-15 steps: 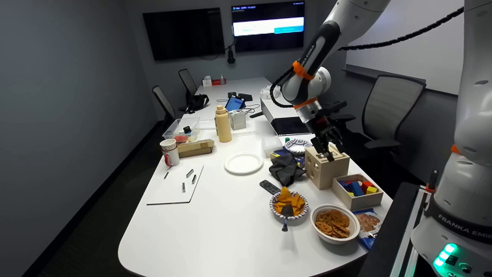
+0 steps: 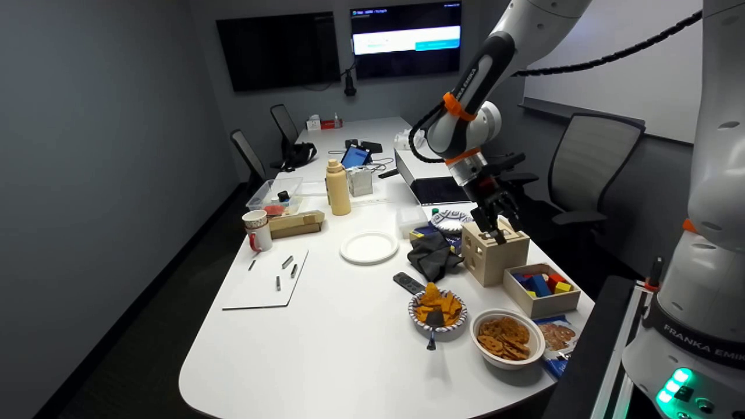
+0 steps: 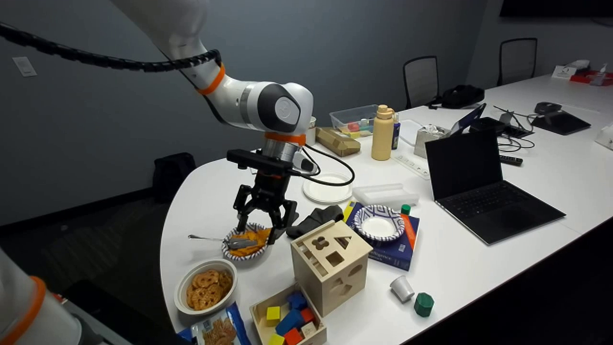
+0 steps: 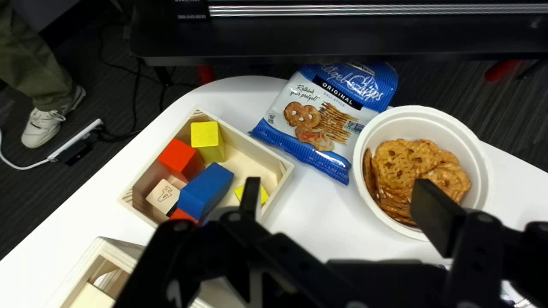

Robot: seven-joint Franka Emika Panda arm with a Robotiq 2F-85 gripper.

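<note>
My gripper (image 3: 256, 230) is open, its fingers wide apart and nothing between them. It hangs in the air above the right side of the table, tilted. In the wrist view the left finger overlaps the edge of a wooden tray (image 4: 259, 149) of coloured blocks, and the right finger overlaps a white bowl of pretzel crisps (image 4: 402, 174). A wooden shape-sorter box (image 3: 334, 296) with cut-out holes stands beside the tray. A patterned bowl of orange chips (image 2: 437, 307) has a spatula-like utensil (image 2: 434, 319) resting in it.
A blue pretzel bag (image 4: 329, 118) lies between tray and bowl. Around the middle are a dark cloth (image 2: 434, 257), a remote (image 2: 408, 283) and a white plate (image 2: 368, 247). A laptop (image 3: 488, 184) stands open farther off. The front left tabletop is clear.
</note>
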